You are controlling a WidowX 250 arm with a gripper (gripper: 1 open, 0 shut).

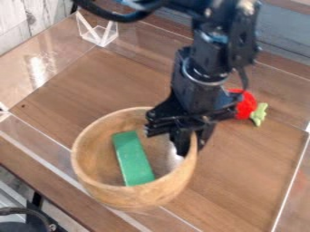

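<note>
My black gripper reaches down over the right rim of a wooden bowl; its fingertips are mostly hidden, apparently shut on the bowl's rim, though exactly what is between them is hard to see. Inside the bowl lies a green block, with a small white item at the right side, partly hidden by the gripper.
A red and green object lies behind the arm on the right. A white wire-like holder stands at the back left. The wooden table is mostly clear.
</note>
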